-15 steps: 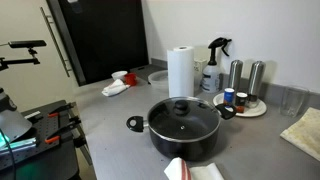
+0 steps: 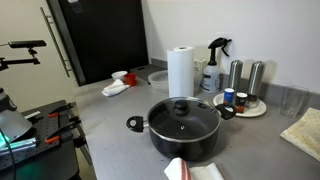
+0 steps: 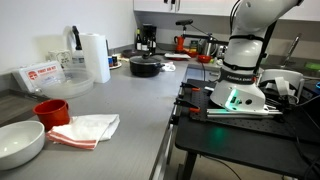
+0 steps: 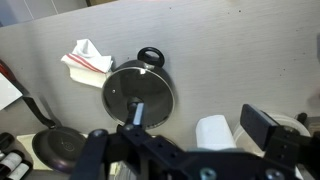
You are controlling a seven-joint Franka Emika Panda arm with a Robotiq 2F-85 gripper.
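Observation:
From above, the wrist view has my gripper open, its dark fingers wide apart along the lower edge and nothing held between them. A black lidded pot (image 4: 140, 92) shows up and to the left of the gap, well below the gripper. The same pot (image 2: 184, 128) stands upright on the counter in exterior view 1, its glass lid on top. In exterior view 2 the pot (image 3: 147, 66) is far back. Beside it lies a white cloth with a red stripe (image 4: 88, 55), also seen as a folded cloth (image 2: 205, 172) at the front edge.
Behind the pot stand a paper towel roll (image 2: 181, 72), a spray bottle (image 2: 211, 75) and a plate (image 2: 256, 108) with small jars. A frying pan (image 4: 62, 148) is at lower left in the wrist view. A red cup (image 3: 52, 114) and white bowl (image 3: 20, 143) sit at the counter's other end. Mid-counter is clear.

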